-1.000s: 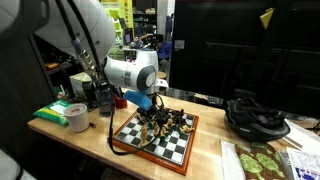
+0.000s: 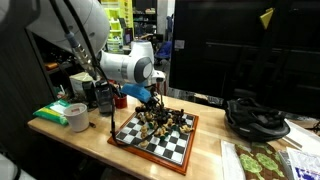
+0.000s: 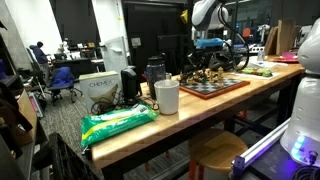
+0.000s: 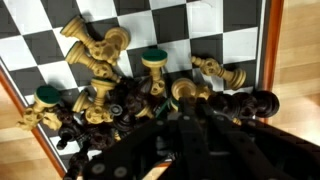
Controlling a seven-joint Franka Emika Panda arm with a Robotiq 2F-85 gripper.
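Observation:
A black-and-white chessboard (image 2: 178, 150) with a brown border lies on the wooden table. Tan and black chess pieces are heaped on it, several lying on their sides. My gripper (image 2: 157, 102) is low over the heap. In the wrist view the dark gripper reaches in from the bottom edge, its fingers hard to tell from the black pieces. A tan piece (image 4: 183, 88) shows at the fingertips, and the fingers look shut on it; its lower part is hidden. Green-bottomed tan pieces (image 4: 154, 56) lie close by.
A black bag (image 2: 257, 118) and printed sheets (image 2: 255, 163) are to the right of the board. Left of it stand a white container (image 2: 77, 117) and a green package (image 2: 50, 112). Bare table separates the board from the bag. A stool (image 3: 217, 150) stands below the table edge.
The arm and gripper are slightly higher than about a second ago, and the hanging cable loop has risen with them. The board and surrounding objects look the same.

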